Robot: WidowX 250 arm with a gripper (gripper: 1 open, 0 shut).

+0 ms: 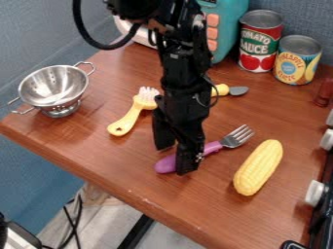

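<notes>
My black gripper [185, 156] is down at the purple-handled fork [235, 137], its fingertips over the handle [166, 165] near the middle of the wooden table. Whether it is open or shut on the handle is hard to make out. A yellow-handled utensil [124, 123] lies left of the gripper, and another yellow-handled one [236, 90] lies behind it, partly hidden. A yellow corn cob [258, 167] lies to the right of the fork.
A steel colander [54, 89] sits at the left edge. Cans [259, 44] [297, 60] and a teal toy appliance [221, 29] stand at the back. A black object with white knobs [316, 195] lines the right edge.
</notes>
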